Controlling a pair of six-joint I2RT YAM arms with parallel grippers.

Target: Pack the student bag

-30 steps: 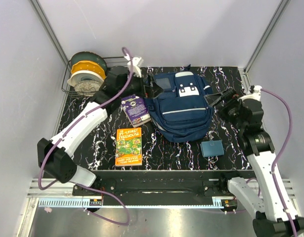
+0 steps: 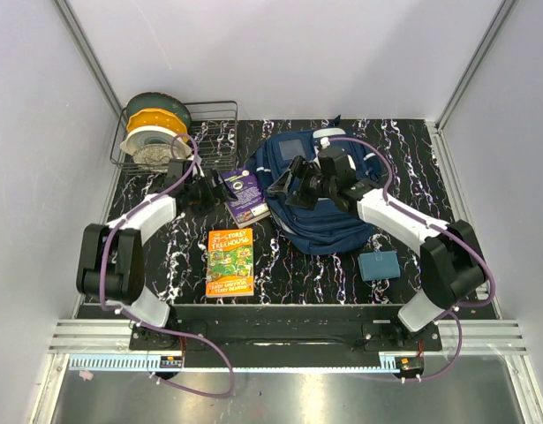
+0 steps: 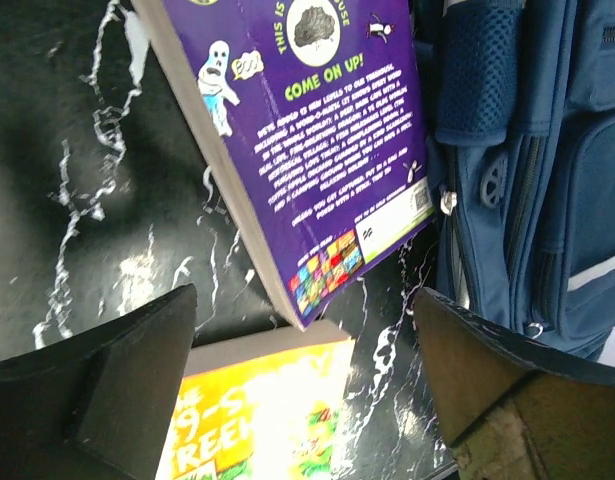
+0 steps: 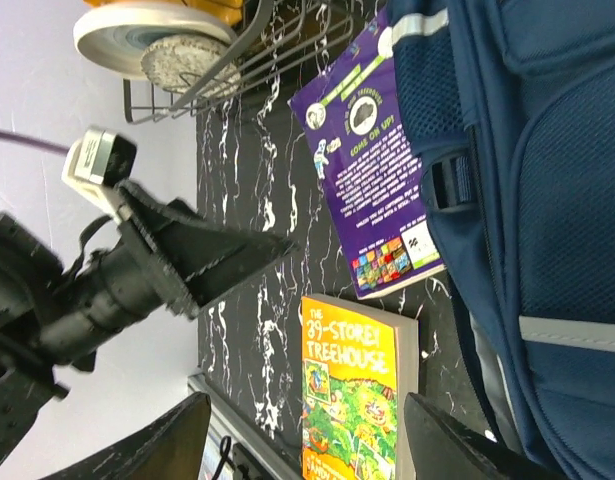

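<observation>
The dark blue backpack (image 2: 317, 231) lies on the black marbled table, with its front pocket towards the camera. A purple book (image 2: 246, 201) rests beside its left edge, back cover up. Nearer the front lies the orange Treehouse book (image 2: 230, 265), flat and cover up. My left gripper (image 2: 220, 189), open and empty, hovers by the purple book. In the left wrist view, both books show beyond its spread fingers (image 3: 117, 385). Over the backpack's left part hangs my right gripper (image 2: 282, 180), its fingers (image 4: 167, 445) apart with nothing between them. The right arm hides part of the backpack.
A wire rack (image 2: 216, 132) with several plates and bowls stands at the back left. A small blue-grey case (image 2: 379, 266) lies at the front right. Both grippers are close together, and free table lies between the orange book and the case.
My right arm has swung left from the right side to over the backpack. The left arm has drawn back from the backpack's upper left, leftwards and lower. Books and backpack stay put.
</observation>
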